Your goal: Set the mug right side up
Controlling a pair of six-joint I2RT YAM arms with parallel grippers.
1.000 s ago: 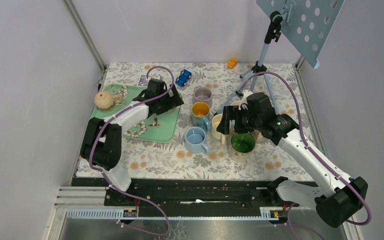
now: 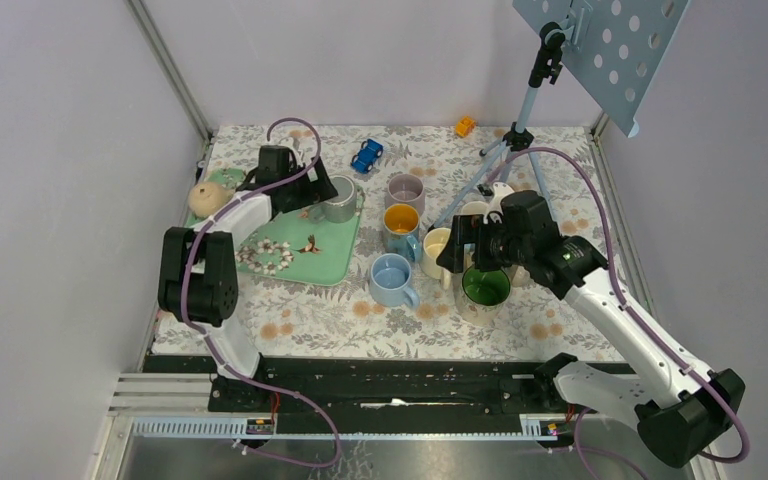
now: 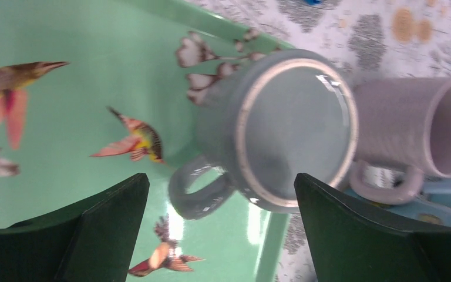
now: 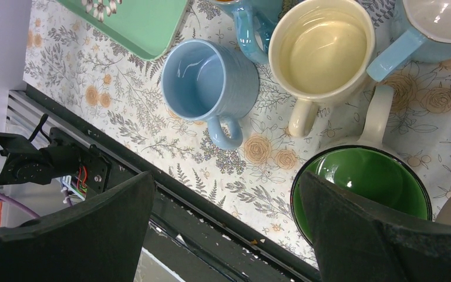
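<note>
A grey mug [image 2: 340, 205] stands upside down on the green tray [image 2: 300, 260]; in the left wrist view its base [image 3: 293, 129] faces up and its handle points lower left. My left gripper [image 2: 310, 180] is open just above and left of it, the mug beyond and between its fingertips in the wrist view. My right gripper [image 2: 465, 240] is open over the right-hand group of mugs, above the green-lined mug [image 4: 364, 182], holding nothing.
Mauve [image 2: 405, 188], orange-lined [image 2: 400, 225], light-blue [image 2: 392, 285] and cream [image 4: 323, 53] mugs stand right of the tray. A blue toy car [image 2: 367, 155] lies behind. A tripod stands back right; the front table strip is fairly clear.
My left arm has drawn back leftward and toward the back from over the grey mug, uncovering it in the top view. The right arm is nearly still.
</note>
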